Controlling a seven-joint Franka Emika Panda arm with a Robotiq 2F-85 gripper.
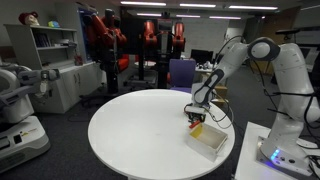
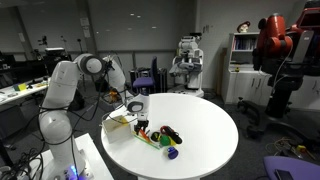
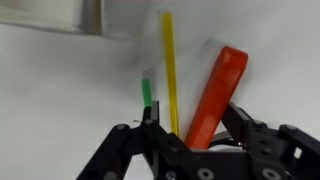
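My gripper points down at the white table, its fingers apart. Between and just ahead of the fingertips lie a thin yellow stick (image 3: 171, 65) and a thicker red-orange bar (image 3: 217, 97). The bar's near end passes close to the right finger; whether they touch, I cannot tell. A short green piece (image 3: 147, 92) lies by the left fingertip. In exterior view 1 the gripper (image 1: 193, 122) is low over the table beside the open box (image 1: 209, 153), and the small objects there are hard to make out.
In exterior view 2, a dark and red object (image 2: 170, 133) and a blue-purple one (image 2: 173, 153) lie right of the gripper (image 2: 143, 129). The box (image 2: 116, 132) stands on the arm's side. Much of the round white table (image 2: 210, 125) is clear.
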